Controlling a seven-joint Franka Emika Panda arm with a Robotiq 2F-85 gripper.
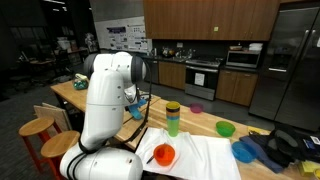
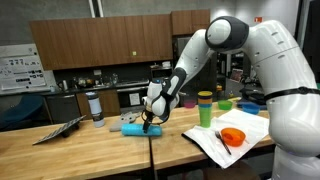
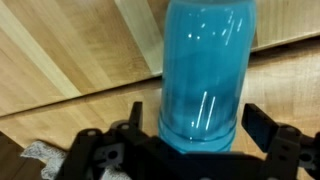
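Note:
A shiny blue cylinder, seemingly a bottle, lies on its side on the wooden table. In the wrist view the blue cylinder runs up the middle of the picture. My gripper stands open, one dark finger on either side of the cylinder's near end. Wood shows between each finger and the cylinder. From exterior view 2, the gripper is low over the cylinder. Exterior view 1 shows only part of the blue cylinder behind the arm.
A grey can and a dark flat object are on the table. On the right side are a striped stack of cups, a white cloth and an orange bowl. The table's left part is largely bare.

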